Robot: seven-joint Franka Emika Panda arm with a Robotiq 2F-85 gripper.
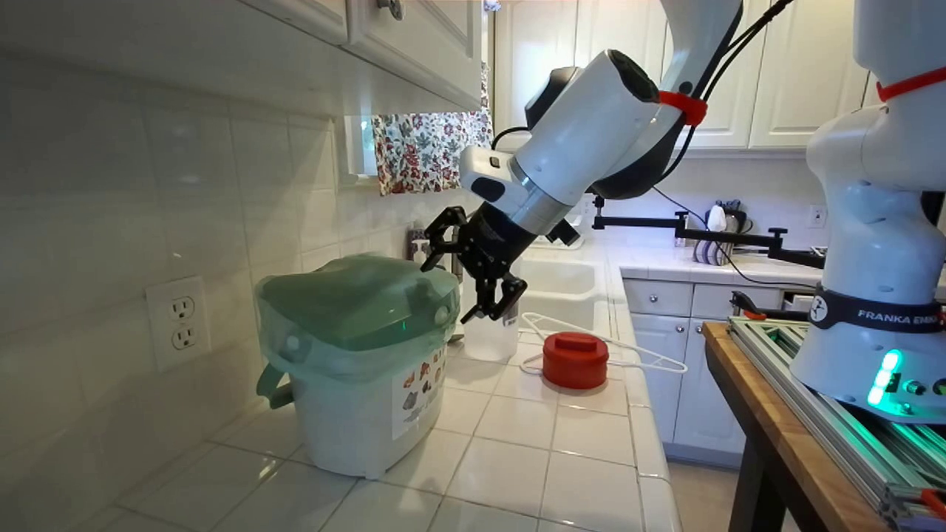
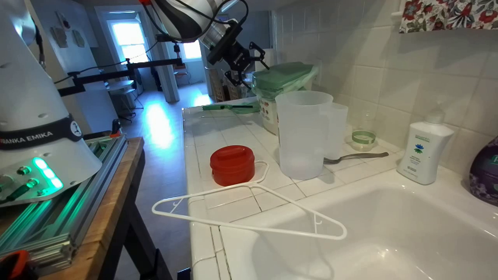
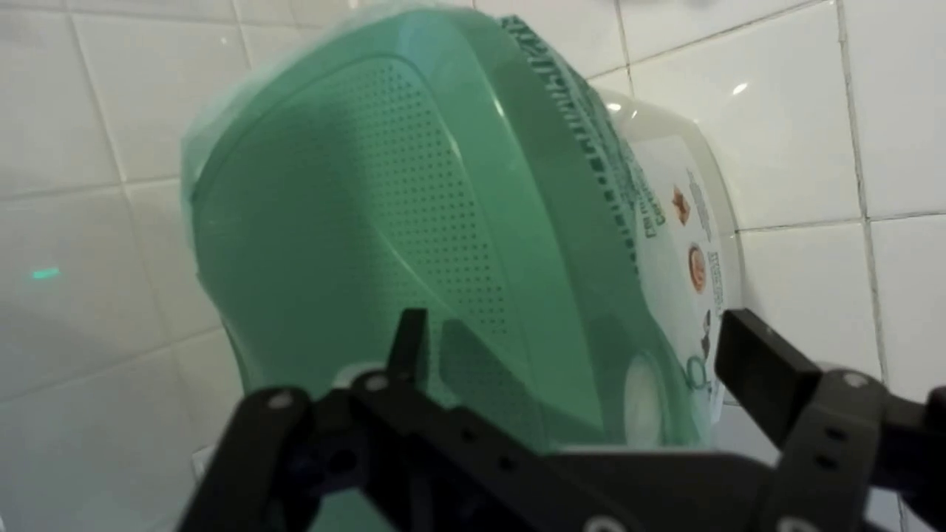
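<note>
A white bin (image 1: 355, 434) with a green lid (image 1: 355, 297) stands on the tiled counter by the wall, a thin green bag showing around its rim. The lid is on top and appears closed. My gripper (image 1: 457, 288) is open beside the lid's right edge, fingers spread and tilted down toward it. From the wrist, the lid (image 3: 434, 204) fills most of the view, with the black fingers (image 3: 763, 372) wide apart over its near edge. Nothing is held between them; whether a fingertip touches the lid I cannot tell.
A red container (image 1: 574, 360) and a white hanger (image 2: 261, 228) lie near the counter edge and sink (image 2: 387, 233). A translucent pitcher (image 2: 301, 140), a fork or spoon (image 2: 357, 157) and a soap bottle (image 2: 423, 151) stand or lie behind. The front counter is clear.
</note>
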